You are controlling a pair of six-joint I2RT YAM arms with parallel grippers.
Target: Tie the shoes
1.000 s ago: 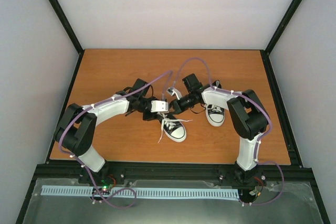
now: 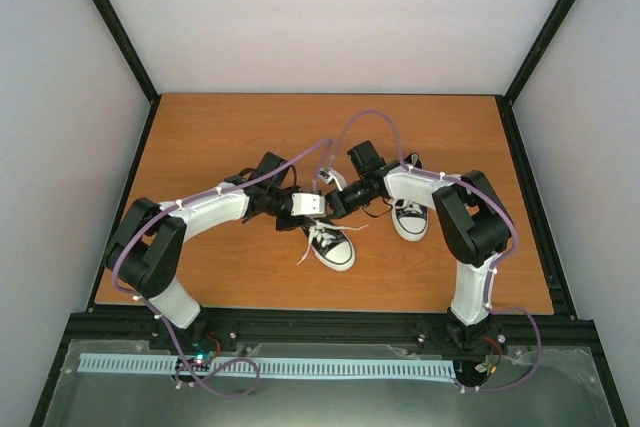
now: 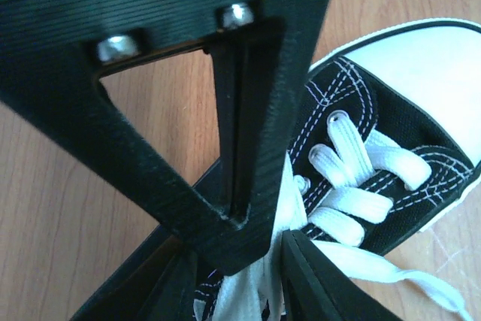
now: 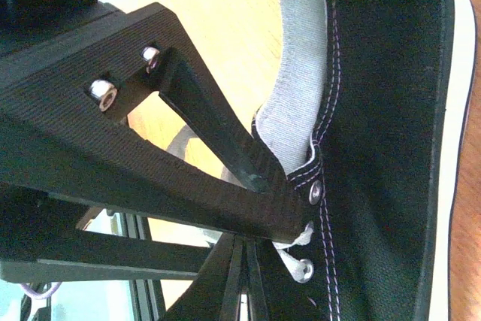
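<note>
The near black-and-white shoe [image 2: 332, 245] lies on the wooden table, toe toward the front; a second similar shoe [image 2: 409, 217] stands to its right. Over the near shoe's ankle end, my two grippers meet. In the left wrist view my left gripper is part open, its dark fingers [image 3: 323, 283] either side of white lace [image 3: 289, 208] on the shoe. My right gripper is low at the shoe's side, by the eyelets [image 4: 304, 270]. Its fingers are nearly together, a pale sliver of lace showing between them; the fingertips are partly hidden.
A loose lace end [image 3: 432, 287] trails off the near shoe's side. Both arms cross low over the middle, close to each other. The wooden table [image 2: 220, 137] is clear at the back and along the left.
My left gripper has shifted slightly to the right over the near shoe, and the hanging lace end has swung a little left. The right arm and both shoes have barely moved.
</note>
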